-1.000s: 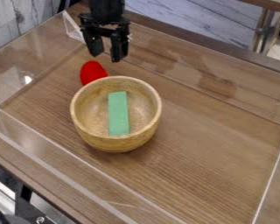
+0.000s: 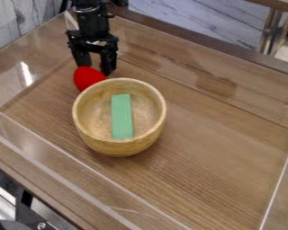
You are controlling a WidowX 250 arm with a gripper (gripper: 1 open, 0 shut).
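Note:
My gripper (image 2: 94, 57) hangs over a red object (image 2: 89, 81) just behind a wooden bowl (image 2: 148, 128). Its fingers look apart and point down, close to the top of the red object; whether they touch it I cannot tell. A green block (image 2: 121, 117) lies inside the bowl.
The wooden table (image 2: 214, 166) is clear to the right of the bowl and in front of it. A shelf edge runs along the top right, and a pale wall stands at the upper left.
The gripper has moved left and down toward the red object. The bowl and green block look unmoved, but the red object has shifted slightly.

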